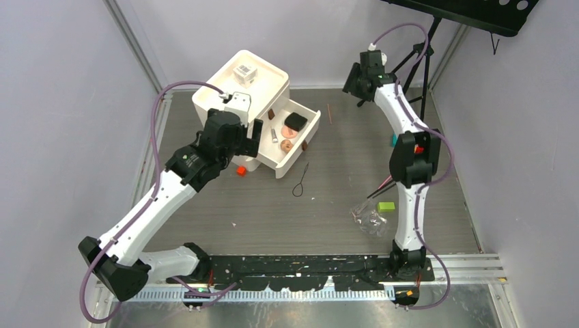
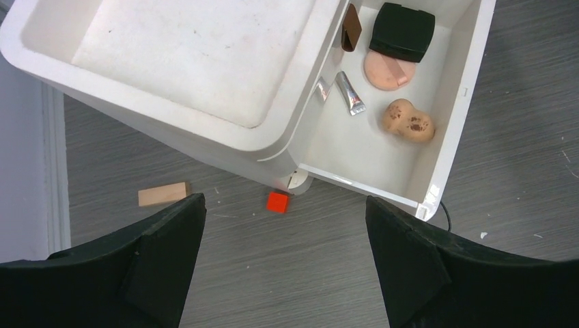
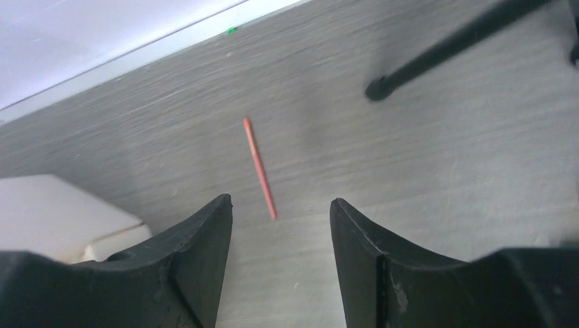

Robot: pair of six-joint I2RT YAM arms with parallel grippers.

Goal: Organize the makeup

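Observation:
A white two-tier organizer (image 1: 229,68) has its drawer (image 1: 276,160) pulled out, holding a black compact (image 2: 403,27), a pink puff (image 2: 382,72), a silver tube (image 2: 351,93) and a tan peanut-shaped sponge (image 2: 406,120). A small white box (image 1: 244,74) sits on top. My left gripper (image 1: 247,137) hangs open over the organizer's front left. My right gripper (image 1: 362,78) is open near the back, over floor where a thin pink stick (image 3: 259,167) lies to the right of the organizer.
A thin black loop with a stem (image 1: 299,186), a red cube (image 1: 241,171), a wooden block (image 2: 164,193), sticks, a green block (image 1: 386,206) and a clear bag (image 1: 369,219) lie around. A black stand (image 1: 427,55) occupies the back right. The middle floor is mostly clear.

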